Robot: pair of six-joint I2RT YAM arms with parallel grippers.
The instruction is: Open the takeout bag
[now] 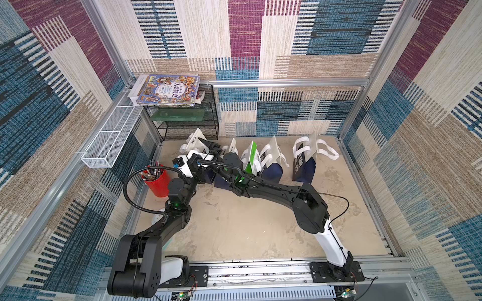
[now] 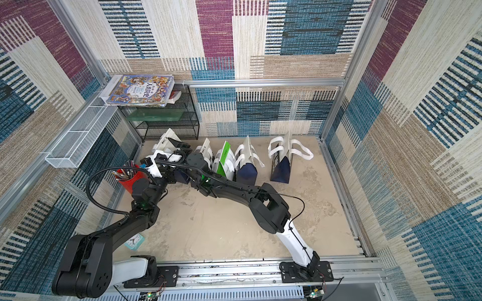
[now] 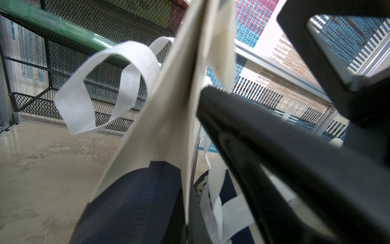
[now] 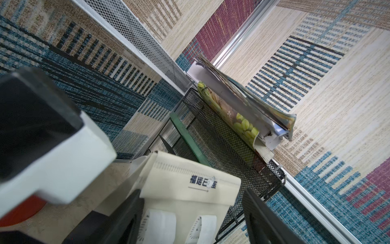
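Note:
The leftmost takeout bag [image 1: 196, 141], cream above and navy below, stands upright near the shelf. Its top looks pressed nearly flat in the left wrist view, with a white handle [image 3: 134, 65] to one side. My left gripper is shut low at the bag's side, the thin paper edge running down between its dark fingers. My right gripper is part open; its fingers [image 4: 262, 215] stand either side of the folded cream top [image 4: 191, 179], apart from each other. One of its fingers crosses close to the bag's upper edge in the left wrist view.
Several similar bags [image 1: 303, 165] stand in a row to the right. A wire shelf [image 1: 213, 113] with books [image 1: 168, 90] is behind. The red pen cup [image 1: 159, 184] stands left of the arms. The front middle of the table is clear.

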